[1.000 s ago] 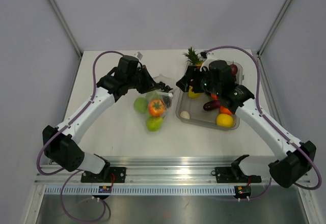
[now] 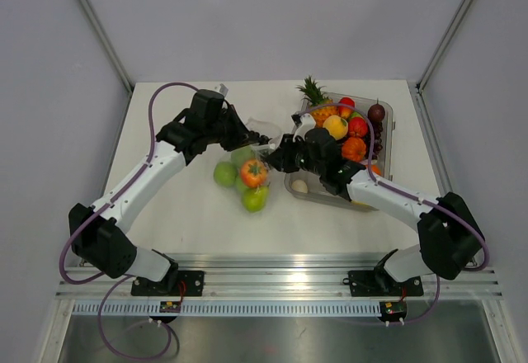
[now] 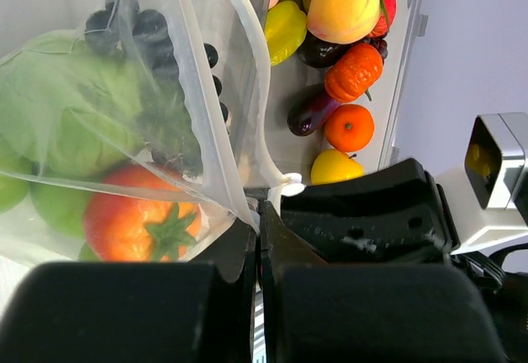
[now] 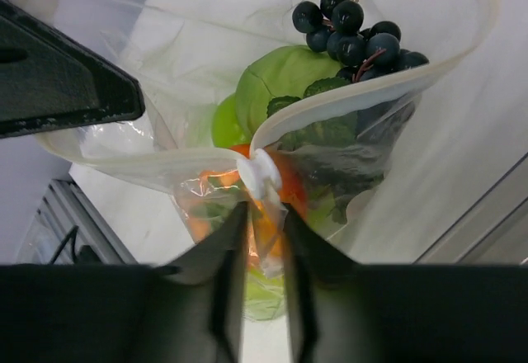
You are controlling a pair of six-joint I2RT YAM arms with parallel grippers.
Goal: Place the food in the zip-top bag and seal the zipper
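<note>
The clear zip bag [image 3: 78,153] holds green produce, a red-orange tomato [image 3: 136,214] and dark grapes [image 4: 351,37]. Its mouth gapes, bounded by a white zip rim [image 4: 346,95]. My left gripper is shut on a thin bit of that rim. At the near right corner of the mouth, a white slider [image 4: 260,173] shows. My right gripper has come up to this corner; its blurred fingers [image 4: 299,276] stand part open, with the corner of the bag between or just beyond them. Contact there cannot be made out.
A grey tray [image 2: 330,198] heaped with fruit and vegetables, a pineapple [image 2: 323,114] among them, stands to the right under my right arm. Bare white table [image 2: 177,223] lies left of and in front of the bag.
My right gripper has travelled left from above the tray to the right side of the bag's mouth. The left arm has held still at the rim; the bag has barely shifted.
</note>
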